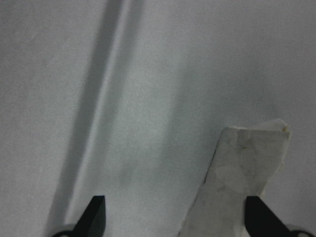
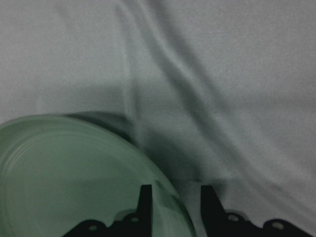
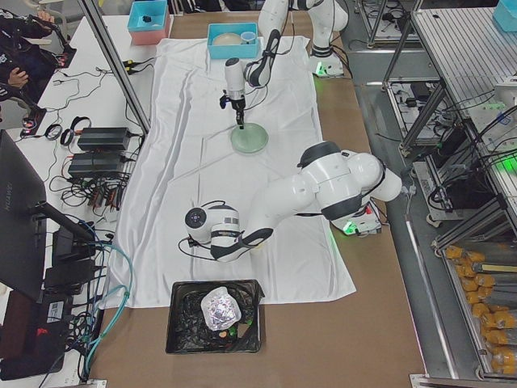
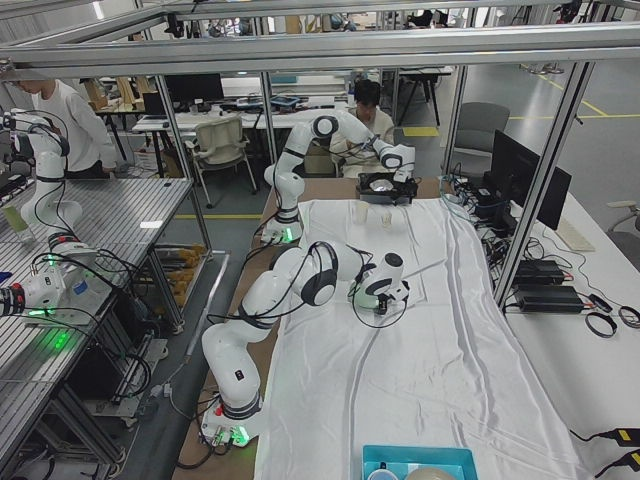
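A green plate [image 3: 249, 139] lies on the white cloth. My right gripper is open at its rim [image 2: 148, 165], which runs between the fingers in the right wrist view; in the camera left view it is at the plate's far edge. My left gripper is open over the cloth, a pale crumpled paper-like piece [image 1: 232, 177] beside and partly between its fingers. In the camera left view that piece is hidden under the left arm [image 3: 275, 206].
A black lined tray [image 3: 186, 315] with a foil-covered item stands at the near end. A blue bin [image 3: 222, 48] stands at the far end. Equipment and cables [image 3: 97, 141] line the side table. The cloth between is mostly clear.
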